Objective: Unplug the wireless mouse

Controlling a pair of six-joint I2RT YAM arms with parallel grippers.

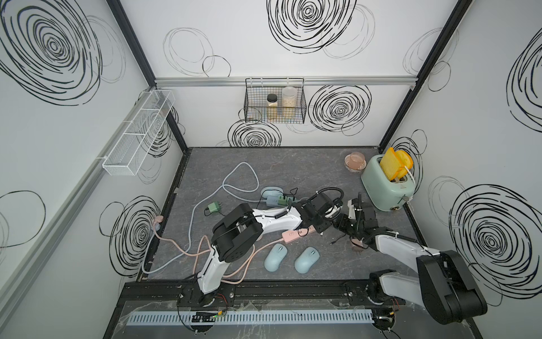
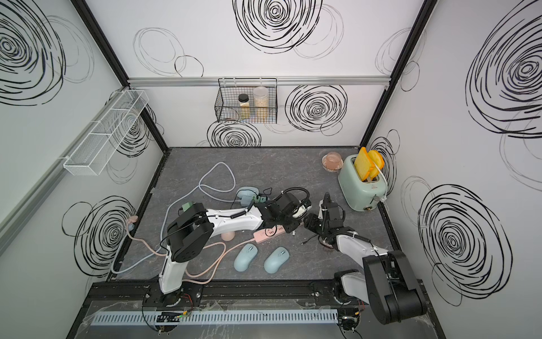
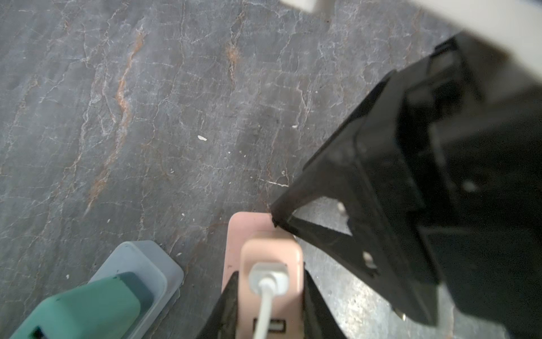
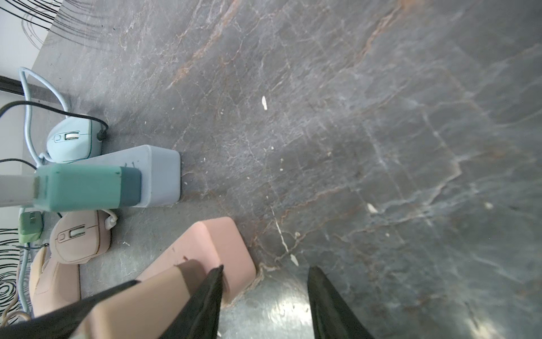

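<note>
My left gripper is shut on a pink charger (image 3: 271, 254) with a white cable, over the end of a pink power strip (image 4: 220, 248). My right gripper is beside that strip's end in the left wrist view; what lies between its fingers is unclear. A pink mouse (image 4: 79, 243) with a cable and a blue mouse (image 4: 73, 138) sit behind. Two more blue mice (image 1: 275, 257) (image 1: 306, 260) lie at the front.
A blue power strip (image 4: 161, 175) with a green charger (image 4: 79, 186) lies alongside. The toaster (image 1: 384, 186) and a small bowl (image 1: 355, 163) stand at back right. Loose cables cover the left; the back middle is clear.
</note>
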